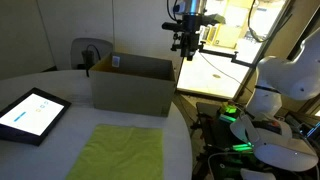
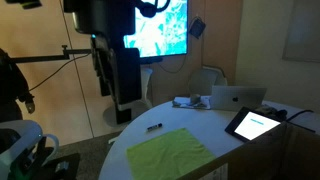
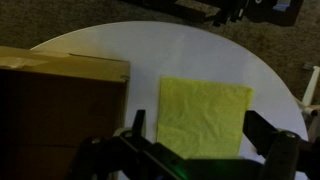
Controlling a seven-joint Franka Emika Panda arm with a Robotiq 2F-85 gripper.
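A yellow-green cloth lies spread flat on the white table, and the same cloth shows below my gripper in the wrist view. My gripper is open, its dark fingers wide apart with nothing visible between them. In exterior view 1 the gripper hangs high above the table's far right side, well clear of the surface. An open cardboard box stands behind the cloth; its inside is mostly dark. A small dark pen-like object rests on the table near the cloth in exterior view 2.
A lit tablet lies on the table's left side. Exterior view 2 shows a laptop farther back and a large wall screen. Bare tabletop surrounds the cloth. The box walls rise beside it.
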